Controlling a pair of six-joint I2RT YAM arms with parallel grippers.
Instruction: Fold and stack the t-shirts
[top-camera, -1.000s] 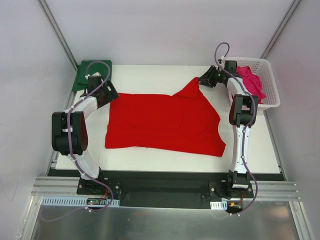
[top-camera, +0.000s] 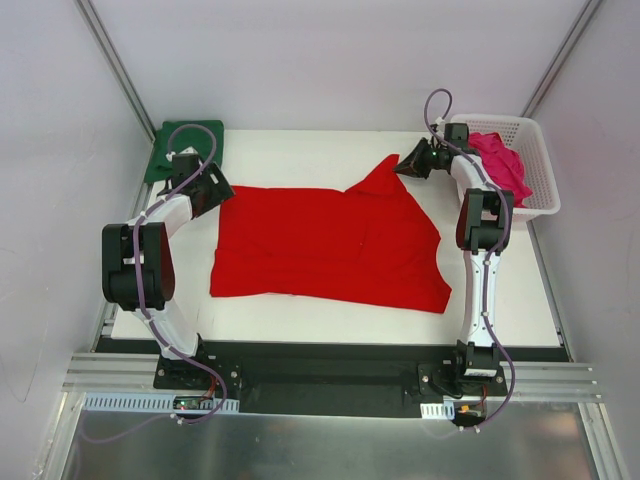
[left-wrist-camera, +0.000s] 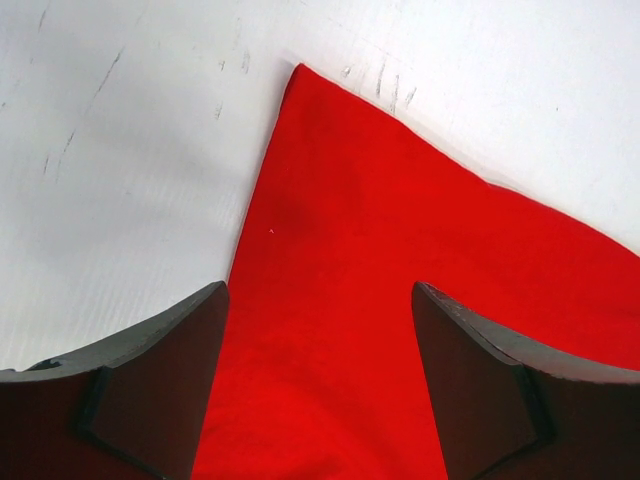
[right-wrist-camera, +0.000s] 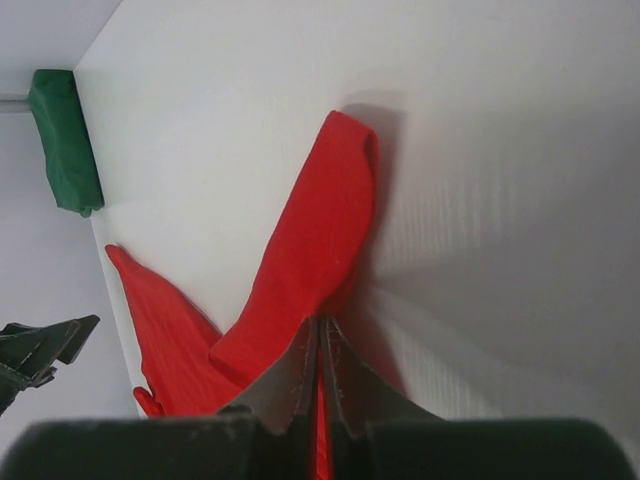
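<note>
A red t-shirt (top-camera: 320, 245) is spread flat across the white table, its upper right sleeve reaching toward the back. My left gripper (top-camera: 216, 186) hangs open over its upper left corner; the left wrist view shows that corner (left-wrist-camera: 330, 200) between and beyond the parted fingers. My right gripper (top-camera: 402, 166) is at the tip of the right sleeve. In the right wrist view its fingers (right-wrist-camera: 298, 385) are closed together over the red sleeve (right-wrist-camera: 320, 200); whether any cloth is between them is not clear, and none visibly shows there.
A green folded cloth (top-camera: 162, 155) lies at the back left corner. A white basket (top-camera: 540, 175) holding pink cloth stands at the back right, under the right arm. The back middle and front strip of the table (top-camera: 290, 150) are clear.
My right gripper has shifted slightly toward the sleeve tip and its fingers appear to have closed. The left arm has shifted slightly to the left; the shirt looks unchanged.
</note>
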